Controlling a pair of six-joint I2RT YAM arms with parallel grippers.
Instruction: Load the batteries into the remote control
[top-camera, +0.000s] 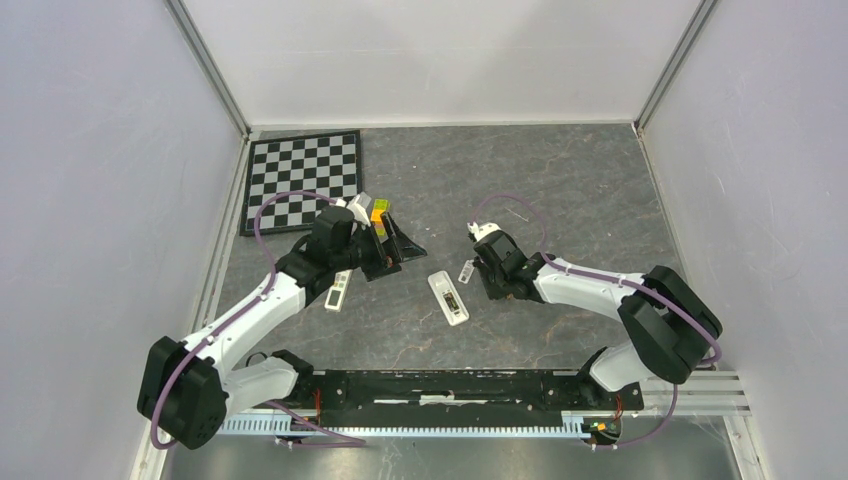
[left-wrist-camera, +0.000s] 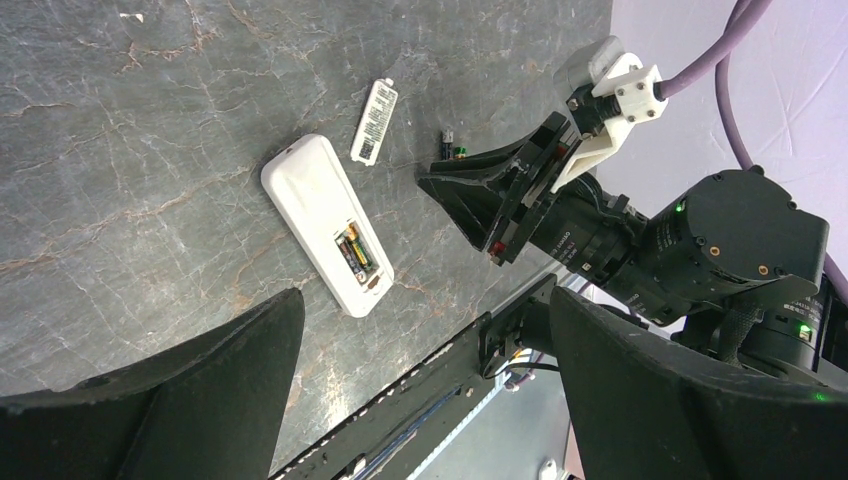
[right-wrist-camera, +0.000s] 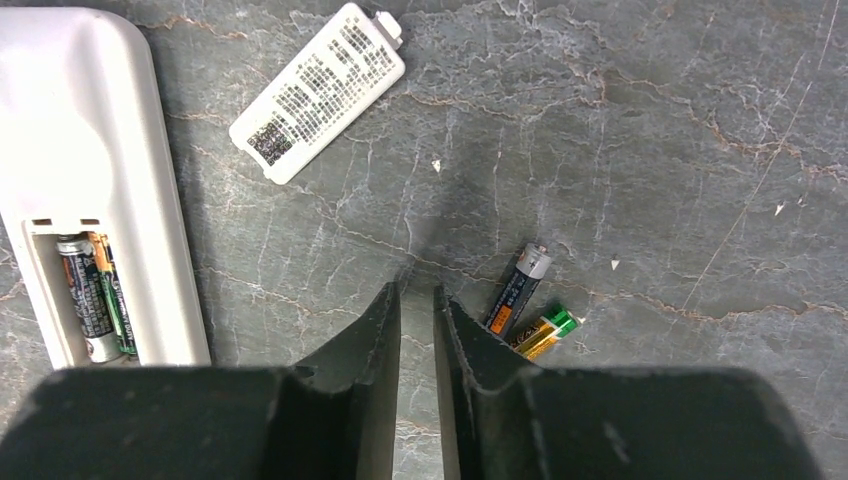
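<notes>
The white remote (left-wrist-camera: 300, 190) lies back up, with two batteries (right-wrist-camera: 97, 290) side by side in its open compartment. Its white battery cover (right-wrist-camera: 318, 92), label facing up, rests on the table to the remote's right. Two loose batteries lie close together beyond my right fingers: a black one with a silver end (right-wrist-camera: 517, 290) and a green-gold one (right-wrist-camera: 546, 332), partly hidden. My right gripper is open by a narrow gap showing only bare table. Wide open and empty, my left gripper (top-camera: 408, 261) hangs up and left of the remote.
A second white remote (top-camera: 338, 291) lies beside the left arm. Behind that arm are a yellow-green item (top-camera: 380, 208) and a chessboard (top-camera: 303, 180). The table's back right is largely clear. Tiny white scraps dot the surface near the loose batteries.
</notes>
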